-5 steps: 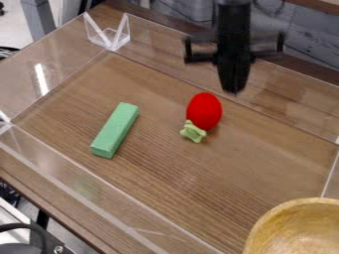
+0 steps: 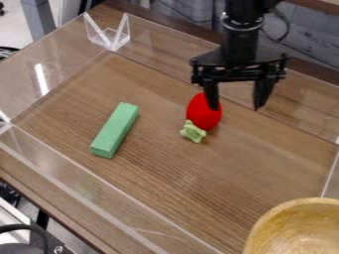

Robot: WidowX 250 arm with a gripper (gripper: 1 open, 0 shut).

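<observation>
My gripper (image 2: pixel 233 87) hangs in the upper middle of the camera view on a dark arm, its fingers apart and empty as far as I can see. Below and left of it sits a red oval object (image 2: pixel 204 109), with a small pale green piece (image 2: pixel 193 132) just in front. A green block (image 2: pixel 114 130) lies farther left on the wooden table.
A clear wire or plastic holder (image 2: pixel 109 30) stands at the back left. A yellow bowl (image 2: pixel 298 233) fills the bottom right corner. A dark cable or edge shows at bottom left. The middle and front of the table are mostly clear.
My gripper has come down from the top of the view to just above and right of the red object. The objects on the table have not moved.
</observation>
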